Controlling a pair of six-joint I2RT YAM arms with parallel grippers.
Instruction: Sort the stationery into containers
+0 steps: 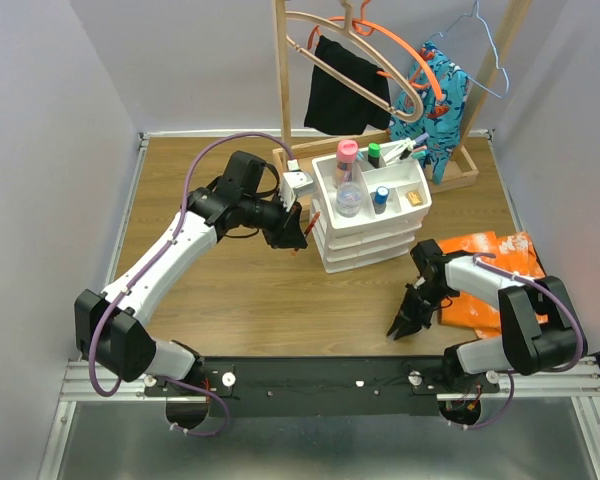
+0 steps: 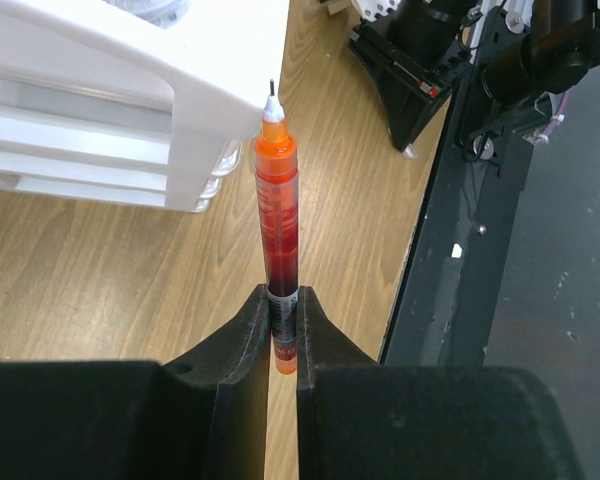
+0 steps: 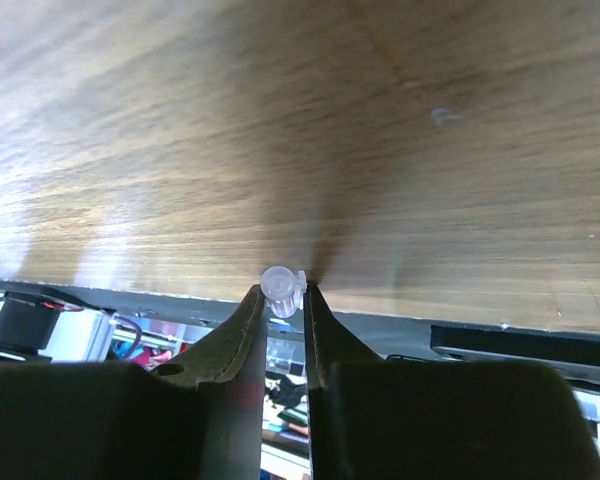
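A red-orange translucent pen (image 2: 278, 210) stands between the fingers of my left gripper, which is shut on its lower end; the pale tip points up past the organizer's corner. From the top view, this red pen (image 1: 311, 224) is just left of the white organizer (image 1: 368, 250). Down at the table's front, right of centre, is my right gripper (image 1: 395, 334). In the right wrist view, its fingertips press close on both sides of a small clear cap (image 3: 278, 284), seen end-on near the wooden table's edge.
In the organizer's top compartments are a pink-capped bottle (image 1: 347, 152), a clear cup (image 1: 349, 199), a blue-capped bottle (image 1: 381, 195), several markers and a yellowish block (image 1: 414, 198). Orange cloth (image 1: 470, 310) lies beside the right arm. Bare wood spans the front middle.
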